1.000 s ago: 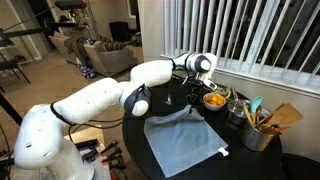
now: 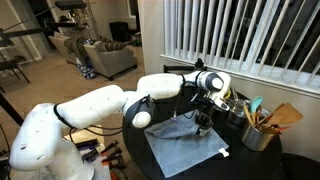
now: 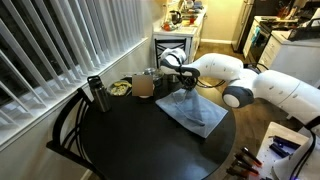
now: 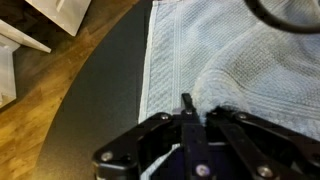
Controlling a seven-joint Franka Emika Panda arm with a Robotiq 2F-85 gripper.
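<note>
A light grey-blue cloth [image 2: 185, 152] lies over the dark round table, its near part flat. In the wrist view the cloth [image 4: 180, 45] rises in a fold to the fingertips. My gripper is shut on that fold, and cloth shows between the fingers. From the first exterior view, my gripper [image 2: 204, 128] points down at the cloth's far right part. The second exterior view shows the cloth [image 3: 205, 115] spread in front of the arm, with the gripper's tips hard to make out there.
A metal pot of utensils [image 2: 258, 136] stands at the table's right side. The arm mostly hides a bowl behind it in the first exterior view. A dark bottle [image 3: 98, 93] stands near the blinds. Bare dark table [image 3: 120, 145] lies beside the cloth.
The gripper has moved right and nearer the camera in the first exterior view, carrying the held part of the cloth along. The arm now covers the bowl of orange fruit.
</note>
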